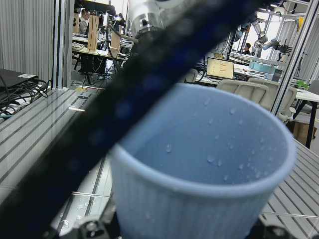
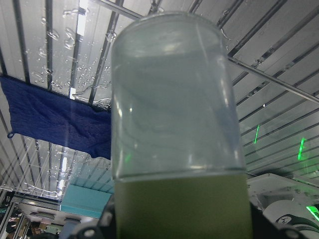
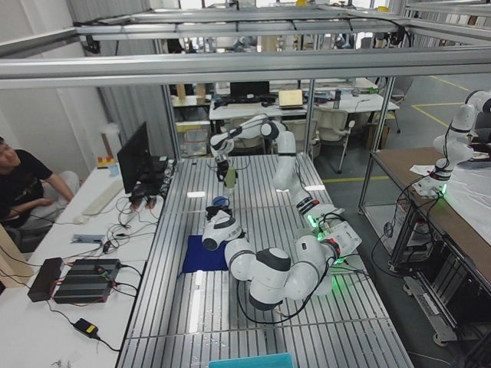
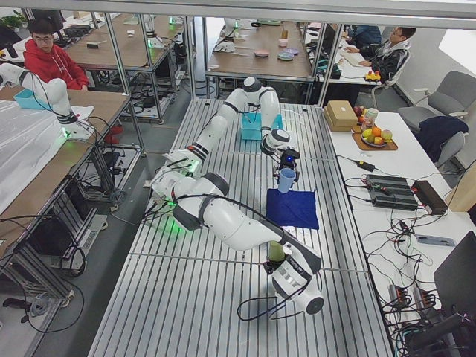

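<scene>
A light blue cup (image 4: 286, 181) is gripped upright by my left gripper (image 4: 286, 167), raised near the blue cloth (image 4: 292, 210); in the left wrist view its inside shows water drops (image 1: 199, 199). My right gripper is shut on a bottle (image 2: 177, 99) with a clear upper part and olive-green lower part, held above the slatted table (image 2: 271, 59) at the far end in the camera left view. The cloth lies on the table between the two grippers.
A turquoise bin (image 3: 250, 362) sits at the near end in the camera left view. A side desk (image 4: 394, 256) carries power supplies, cables, a monitor and a fruit tray (image 4: 375, 141). Water puddles lie on the slats.
</scene>
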